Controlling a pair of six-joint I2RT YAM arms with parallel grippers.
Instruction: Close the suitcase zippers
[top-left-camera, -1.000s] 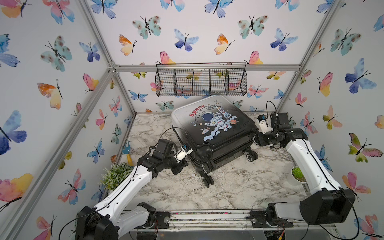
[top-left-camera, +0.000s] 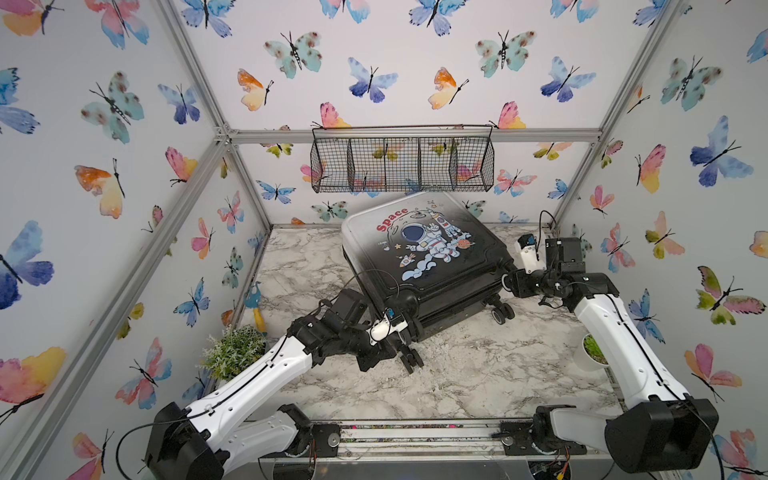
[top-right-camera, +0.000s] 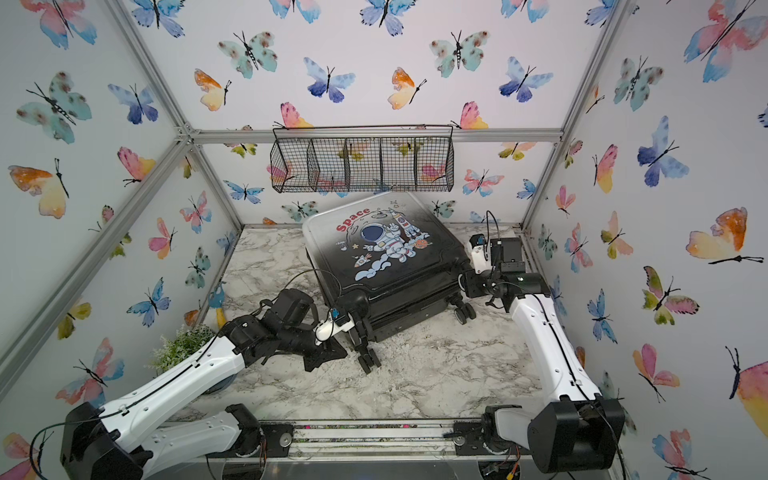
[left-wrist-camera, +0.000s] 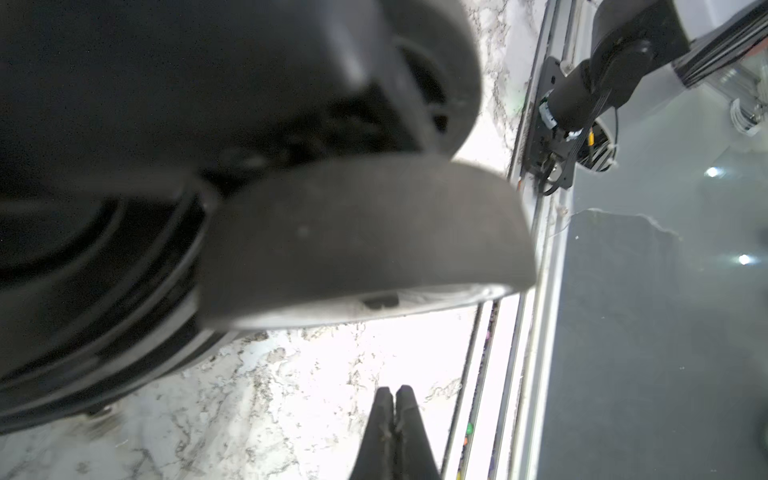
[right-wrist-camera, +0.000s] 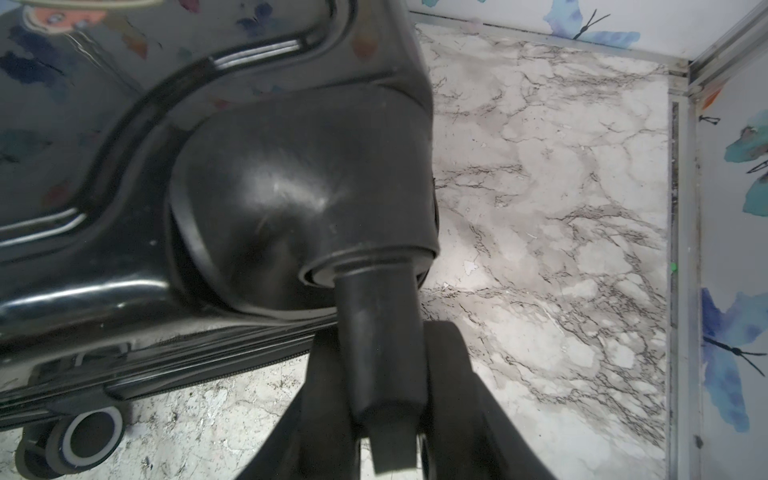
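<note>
The black suitcase (top-left-camera: 436, 244) with a "Space" astronaut print lies flat and turned at an angle. Its front side and dark seam (right-wrist-camera: 232, 364) face me; no zipper pull can be made out. My right gripper is shut on the suitcase's upper right caster wheel, one finger on each side of it. At the front left corner, my left gripper is shut with nothing visible between its fingertips, beside a large dark caster wheel (left-wrist-camera: 368, 236) that fills much of the left wrist view.
A wire basket (top-left-camera: 402, 164) hangs on the back wall behind the suitcase. A leafy plant (top-left-camera: 233, 350) stands at left, and a white pot (top-left-camera: 589, 356) at right beside my right arm. Bare marbled table (top-left-camera: 472, 372) lies in front.
My left gripper has moved right and toward the front, along the front left wheels. The suitcase has turned slightly, its front shifting left. The right gripper has moved a little with its corner.
</note>
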